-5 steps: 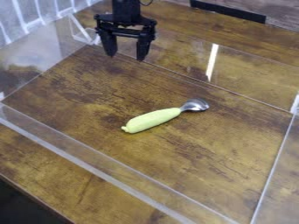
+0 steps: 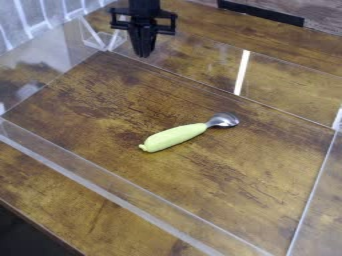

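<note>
A pale green corn-shaped toy [image 2: 171,138] lies on the wooden surface inside a clear-walled enclosure, with a metal spoon [image 2: 223,121] at its upper right end, touching it or joined to it. My black gripper [image 2: 144,48] hangs at the top of the view, near the back wall of the enclosure, well away from the green piece and spoon. It looks shut, with nothing seen between its fingers.
Clear plastic walls [image 2: 317,200] bound the wooden floor on the sides. A white slatted rail [image 2: 34,20] stands at the upper left and a dark bar [image 2: 261,14] lies at the back. Most of the enclosed floor is free.
My gripper has moved up in the view, away from the green piece, and its fingers look closer together. The green piece and spoon have not moved.
</note>
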